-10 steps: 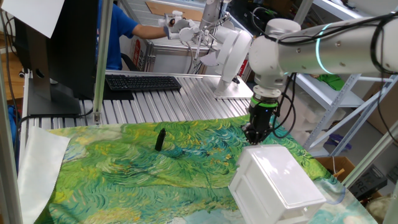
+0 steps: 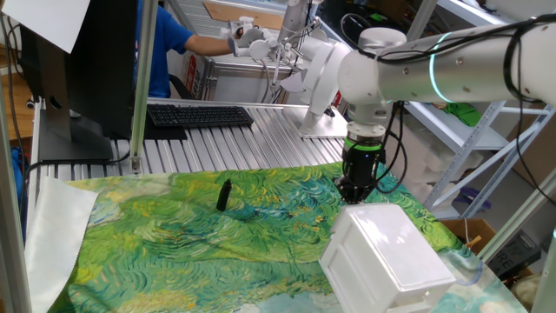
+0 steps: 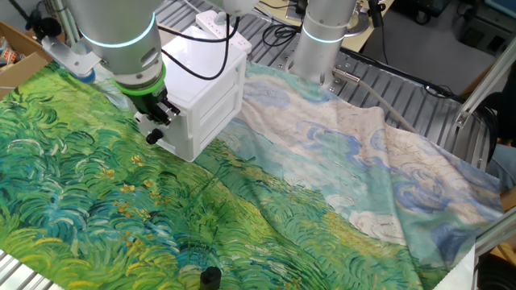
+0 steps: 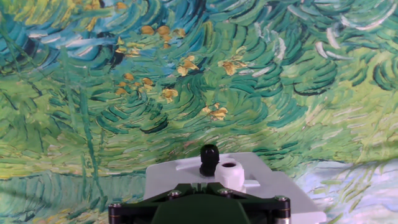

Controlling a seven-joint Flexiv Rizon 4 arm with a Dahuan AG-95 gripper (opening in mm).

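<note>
My gripper hangs pointing down beside the upper left edge of the white drawer box. In the other exterior view the gripper is in front of the same box, close to a dark knob-like part low on its front. In the wrist view the gripper fills the bottom edge; beyond it show a black knob-like part and a white one over a pale surface. Whether its fingers are parted or together does not show clearly. A slim black object stands upright on the cloth.
A painted green and blue cloth covers the table, with folds on its pale side. Much of it is bare. Behind lie a keyboard and a monitor; a person's arm shows at the back.
The arm has shifted a little to the left and slightly down in exterior view 1, bringing the gripper nearer the box's left edge. The box and the black object stay put.
</note>
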